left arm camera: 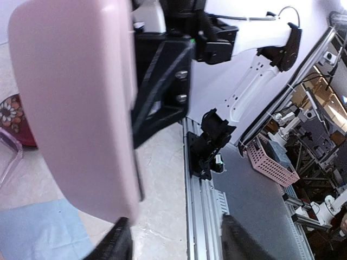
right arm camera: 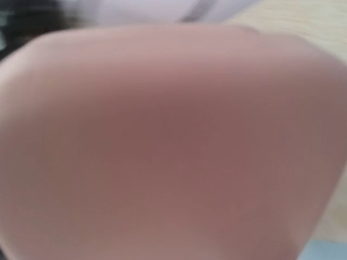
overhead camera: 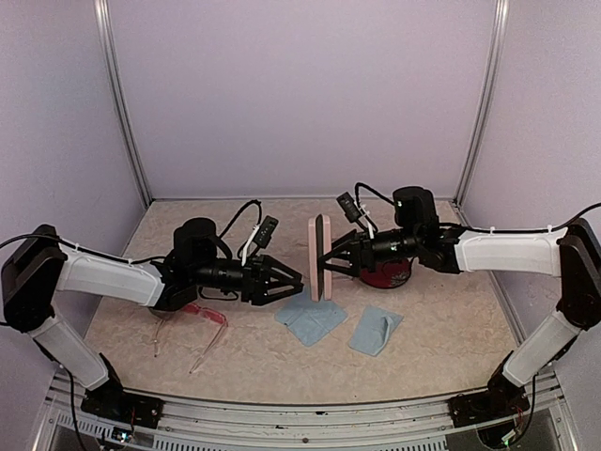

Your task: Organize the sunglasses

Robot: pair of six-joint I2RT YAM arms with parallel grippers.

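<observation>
A pink case (overhead camera: 314, 258) stands on end above the table, its two pink sides parted by a dark gap. My right gripper (overhead camera: 329, 259) is shut on the case from the right. In the right wrist view the case's pink face (right arm camera: 173, 141) fills most of the picture and hides the fingers. Left of the case, my left gripper (overhead camera: 297, 283) is part open with nothing between its fingers, clear of the case. Glasses with clear pinkish frames (overhead camera: 211, 319) lie on the table below the left arm, partly covered by it.
Two blue cloths lie on the table, one (overhead camera: 313, 321) below the case and another (overhead camera: 376, 331) to its right. A round red flowered object (overhead camera: 387, 275) sits behind the right gripper, partly hidden. The front of the table is clear.
</observation>
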